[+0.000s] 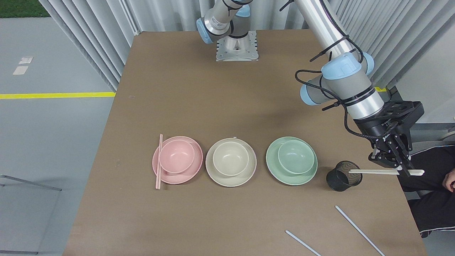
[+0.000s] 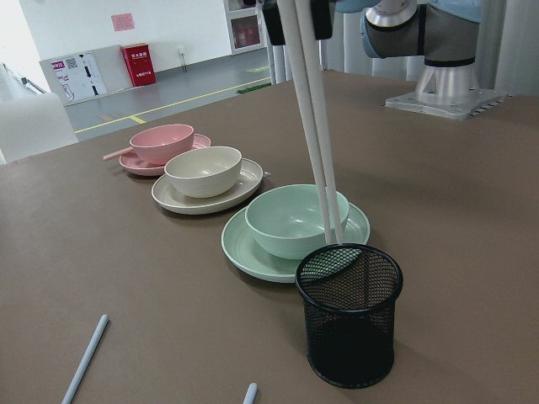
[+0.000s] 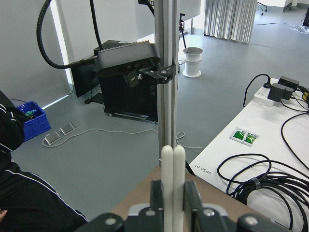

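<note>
My gripper (image 1: 403, 170) is shut on a pair of white chopsticks (image 1: 375, 171), also seen upright in the left view (image 2: 312, 118) and at the wrist view's bottom (image 3: 172, 188). In the front view they reach over the black mesh cup (image 1: 339, 181); in the left view their lower ends are at its top (image 2: 349, 337), and I cannot tell if they are inside. To its left stand green (image 1: 296, 157), cream (image 1: 230, 158) and pink (image 1: 176, 155) bowls on matching plates, with pink chopsticks (image 1: 158, 170) on the pink plate.
Two pale sticks (image 1: 358, 228) (image 1: 303, 243) lie on the near table. A seated person (image 1: 433, 204) is beside the table's right edge, close to my gripper. The back half of the table (image 1: 213, 98) is clear.
</note>
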